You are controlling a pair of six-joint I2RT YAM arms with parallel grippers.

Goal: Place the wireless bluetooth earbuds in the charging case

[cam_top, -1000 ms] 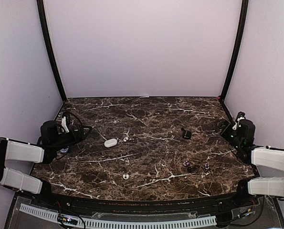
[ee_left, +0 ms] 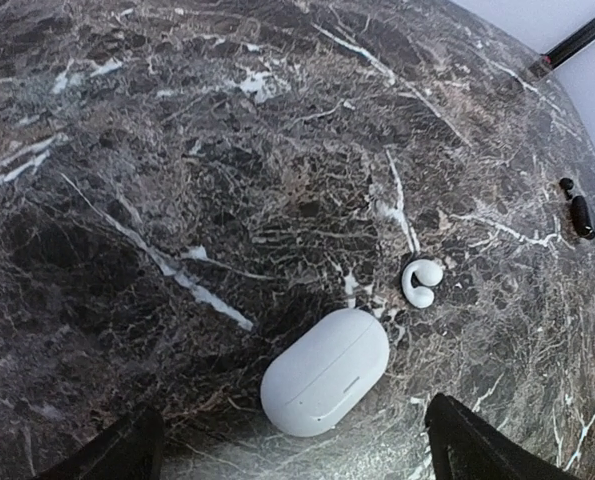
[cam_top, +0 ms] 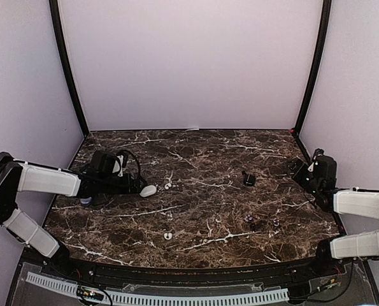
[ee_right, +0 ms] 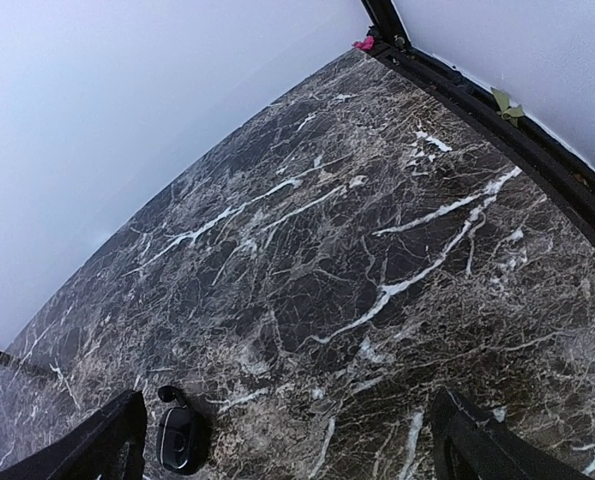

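A white oval charging case (ee_left: 325, 373) lies closed on the marbled table, seen between the open fingers of my left gripper and touched by neither. In the top view the same case (cam_top: 148, 190) is just right of the left gripper's tip. A white curled earbud (ee_left: 421, 282) rests beyond the case; another white earbud (cam_top: 168, 236) lies nearer the front edge. My right gripper stands open at the table's right side with nothing between its fingers. A black case-like item (ee_right: 182, 438) lies to its left.
Small dark and shiny pieces (cam_top: 249, 218) are scattered at the front right, with another shiny piece (cam_top: 276, 223) beside them. The back and centre of the table (cam_top: 195, 159) are mostly bare. Walls close off the back and both sides.
My left arm has moved right across the table, bringing its gripper up to the white case. The right arm has barely shifted, and the objects lie where they were.
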